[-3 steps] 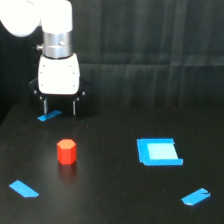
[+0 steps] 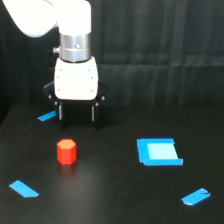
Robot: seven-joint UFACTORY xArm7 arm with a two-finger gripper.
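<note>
An orange-red hexagonal block [image 2: 66, 152] stands on the black table at the left of the camera view. My gripper [image 2: 78, 115] hangs from the white arm behind and above the block, apart from it. Its two dark fingers point down and stand well apart, with nothing visible between them. To the right lies a white square [image 2: 160, 151] framed in blue tape, with nothing on it.
Strips of blue tape lie on the table: one at the front left [image 2: 23, 189], one at the front right [image 2: 196, 197], one at the back left [image 2: 47, 116]. A dark curtain [image 2: 160, 60] hangs behind. Open table lies between block and square.
My gripper has shifted to the right and slightly toward the camera, its fingers still apart. The block and the taped square have not moved.
</note>
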